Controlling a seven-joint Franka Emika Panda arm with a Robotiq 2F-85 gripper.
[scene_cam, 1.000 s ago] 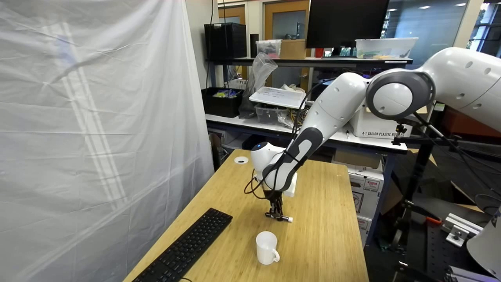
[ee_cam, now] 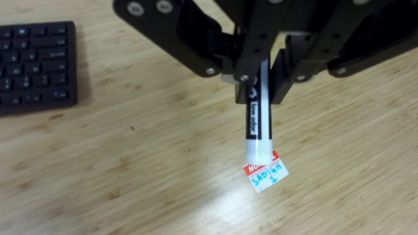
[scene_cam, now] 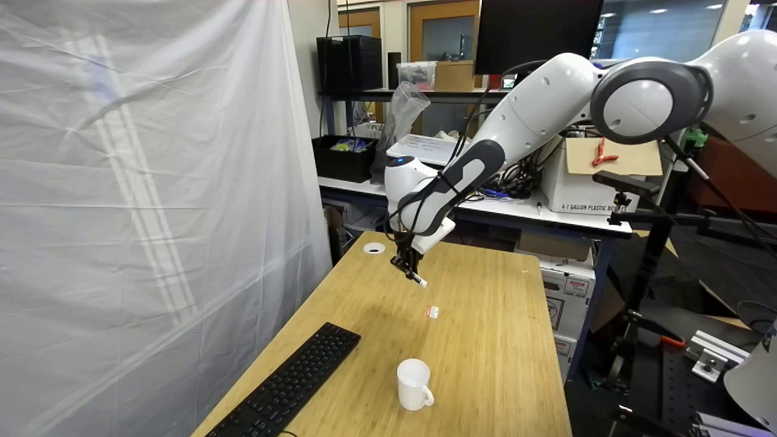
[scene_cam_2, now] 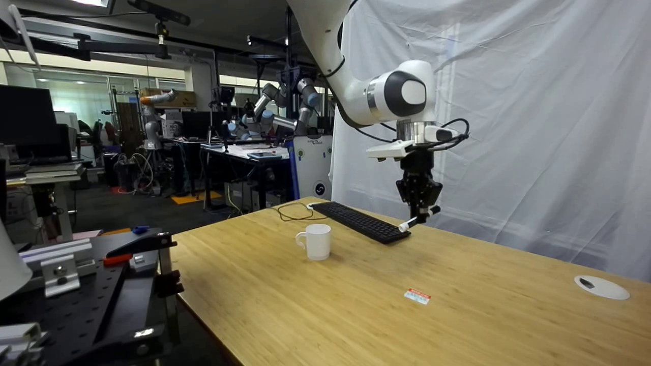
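My gripper is shut on a black-and-white marker printed "low odor", its white end pointing away from the fingers. In exterior view 2 the gripper holds the marker above the table, tilted slightly. A white mug stands upright on the wood, apart from the gripper; its handle faces right in exterior view 1. Below the marker, a small red-and-white label with blue handwriting lies flat on the tabletop, partly covered by the marker's end in the wrist view.
A black keyboard lies along the table's curtain side, its cable trailing on the wood. A round cable-hole cover sits at the far corner. Much of the wooden table is bare.
The arm has risen from low over the table and shifted farther back from the mug, carrying the marker. The label now shows in exterior view 1. The mug and keyboard have not moved.
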